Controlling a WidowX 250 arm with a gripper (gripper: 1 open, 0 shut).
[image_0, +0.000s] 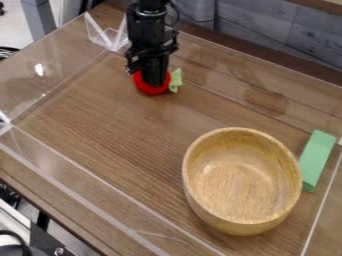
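Note:
A black robot gripper (151, 72) reaches down from the top centre and is shut on a red round object (150, 85), which has a small pale green part (174, 78) at its right side, like a leafy top. The fingertips sit on the upper part of the red object and hide some of it. Whether it rests on the wooden table or is slightly raised is hard to tell.
A large yellow bowl (241, 180) stands at the lower right, with a green bar (317, 160) to its right. A clear plastic piece (108, 31) lies at the upper left. The table's middle and left are free.

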